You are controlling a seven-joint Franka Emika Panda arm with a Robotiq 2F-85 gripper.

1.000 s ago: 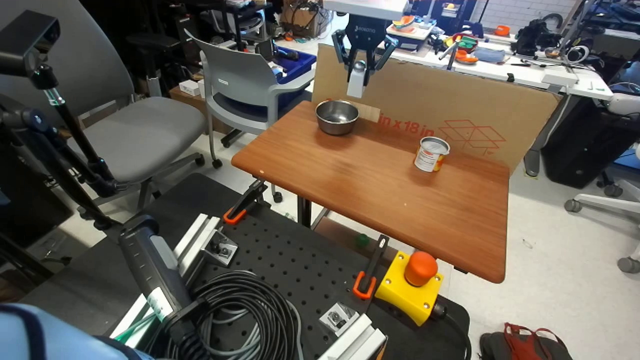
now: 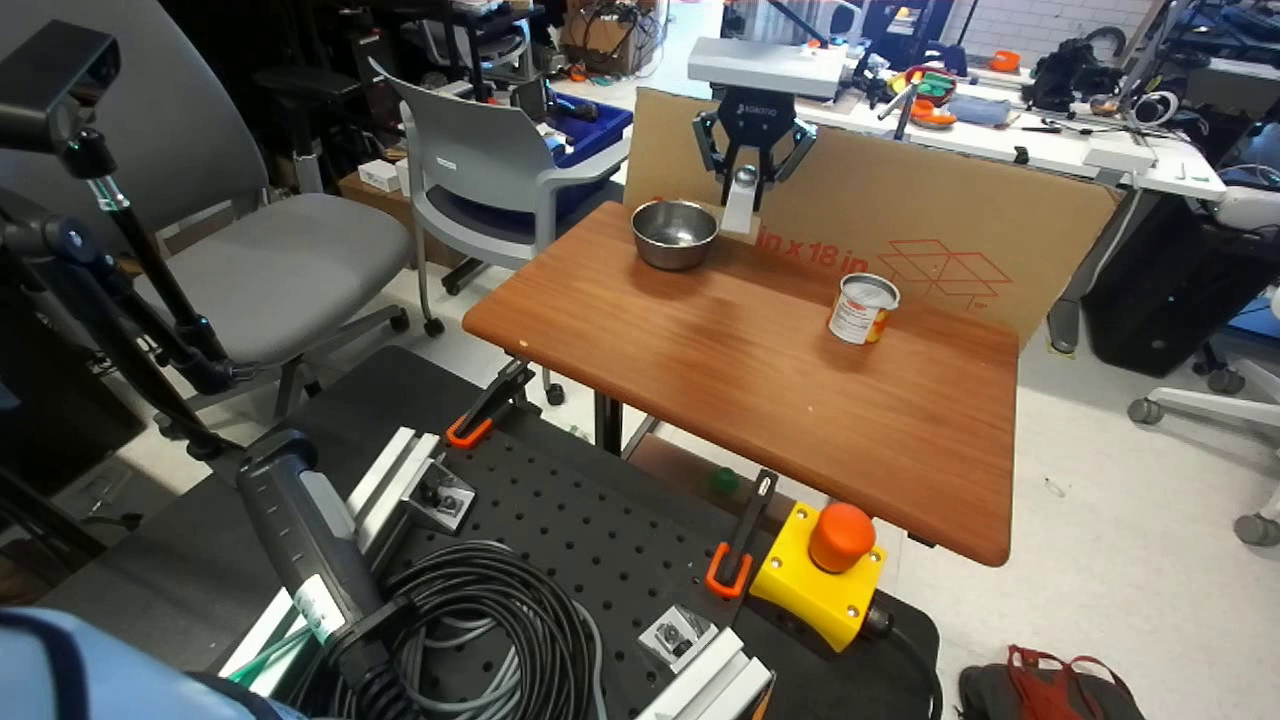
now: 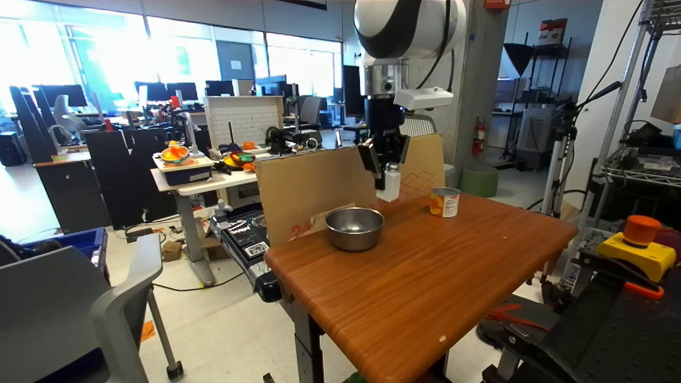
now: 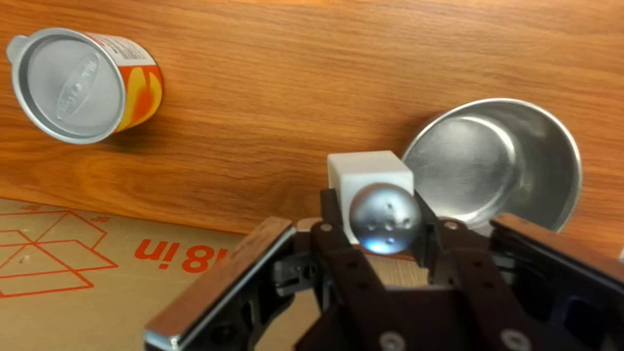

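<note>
A white shaker with a rounded metal cap (image 4: 384, 218) is clasped upright in my gripper, one finger on either side of it. In exterior view 1 the gripper (image 2: 743, 180) hangs over the back edge of the table, with the shaker's white body (image 2: 739, 222) below the fingers. A steel bowl (image 2: 674, 234) stands just to the left of it there; the wrist view shows this bowl (image 4: 485, 158) empty inside. In exterior view 2 the shaker (image 3: 389, 185) hangs higher than the bowl (image 3: 355, 227), apart from it.
A closed food can (image 3: 445, 201) with an orange label stands on the wooden table (image 3: 434, 281), well away from the bowl. A cardboard sheet (image 2: 936, 228) rises along the table's back edge. The table's front half is bare.
The gripper has moved right and lower in exterior view 1, carrying the shaker from above the bowl's right edge to beside the bowl. Bowl and can have stayed put.
</note>
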